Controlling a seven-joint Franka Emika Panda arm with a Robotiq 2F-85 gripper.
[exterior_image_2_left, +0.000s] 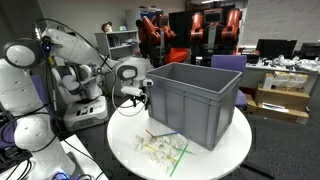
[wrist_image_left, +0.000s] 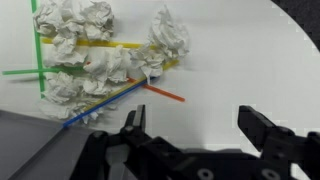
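Several crumpled white paper balls (wrist_image_left: 170, 34) lie on the round white table (wrist_image_left: 235, 70), among thin coloured sticks. A blue stick (wrist_image_left: 104, 103), a red stick (wrist_image_left: 164, 93) and a green stick (wrist_image_left: 39, 50) show in the wrist view, with yellow ones partly under the paper. From outside, the same pile (exterior_image_2_left: 160, 152) lies in front of the large grey bin (exterior_image_2_left: 185, 100). My gripper (exterior_image_2_left: 134, 101) is raised over the table at the bin's left side. In the wrist view my gripper is wide open, with only bare tabletop between its fingers.
The tall bin fills the back of the table, and its inner floor is hidden from outside. Part of its grey side (wrist_image_left: 35, 140) shows at the wrist view's lower left. Bare tabletop lies to the pile's right. Cardboard boxes (exterior_image_2_left: 282, 97) stand well behind.
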